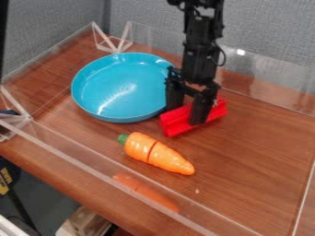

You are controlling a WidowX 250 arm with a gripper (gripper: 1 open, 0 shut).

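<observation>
My black gripper (191, 101) is lowered over a red object (176, 123) lying on the wooden table, right of a blue plate (118, 85). Its fingers reach down onto or around the red object; whether they are closed on it I cannot tell. A toy carrot (157, 154) with a green top lies in front of the plate.
Clear plastic walls edge the table (246, 175), with white brackets at the left and back left. A carrot-coloured reflection shows in the front wall. The right part of the table is clear.
</observation>
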